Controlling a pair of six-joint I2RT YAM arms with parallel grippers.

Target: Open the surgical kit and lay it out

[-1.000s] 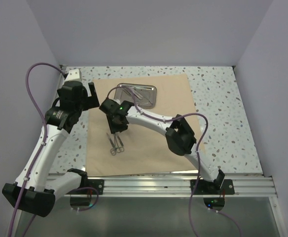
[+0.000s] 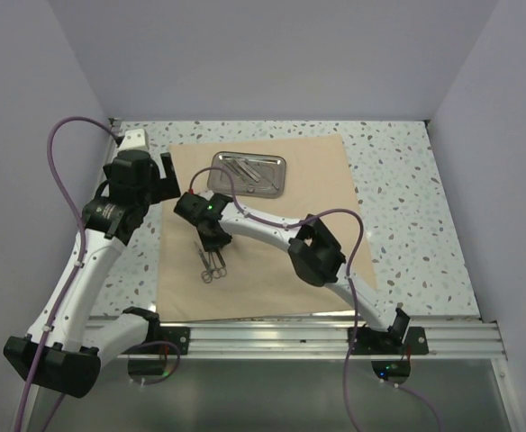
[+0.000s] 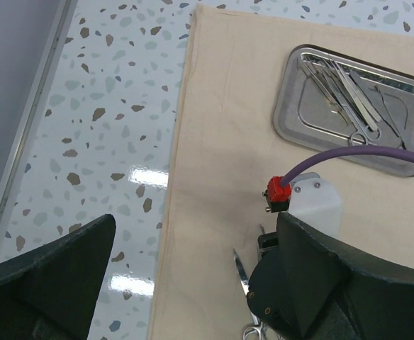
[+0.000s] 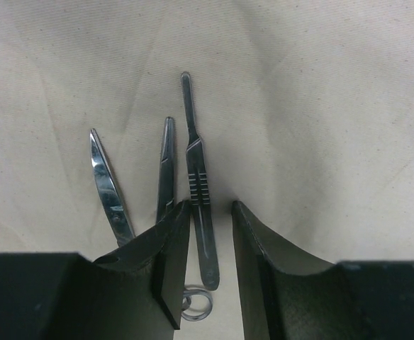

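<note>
A scalpel handle (image 4: 198, 177) lies flat on the beige cloth, passing between the parted fingers of my right gripper, close to its left finger. It appears to rest on the cloth, not clamped. To its left are the slim tip of a ring-handled instrument (image 4: 166, 166), partly behind that finger, and a scissors blade (image 4: 109, 191). The metal tray (image 3: 288, 120) at the back holds several instruments (image 3: 345, 99). Over the cloth's left edge my left gripper (image 2: 169, 177) stands open and empty, its fingers wide apart in the left wrist view.
The beige cloth (image 2: 281, 279) is bare on its right and front. Speckled table (image 2: 416, 225) lies clear to the right. My right arm crosses the cloth's middle, its purple cable (image 3: 363, 151) looping past the tray's front edge.
My right gripper has moved slightly left and toward the front, down over the laid-out instruments. The left arm, the tray and the instruments look unmoved.
</note>
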